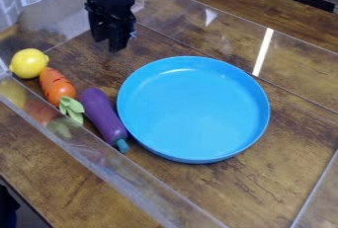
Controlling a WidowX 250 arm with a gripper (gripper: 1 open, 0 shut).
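Observation:
My black gripper (110, 36) hangs over the wooden surface at the upper left, behind the toys and apart from them; its fingers are small and dark here. A blue round plate (193, 108) fills the centre right. Along its left lie a purple eggplant (103, 115), an orange carrot (57, 87) with a pale green top and a yellow lemon (30, 63).
Clear plastic walls border the area at the left, front and back. Bare wood (278, 69) lies to the right of the plate and between the gripper and the plate.

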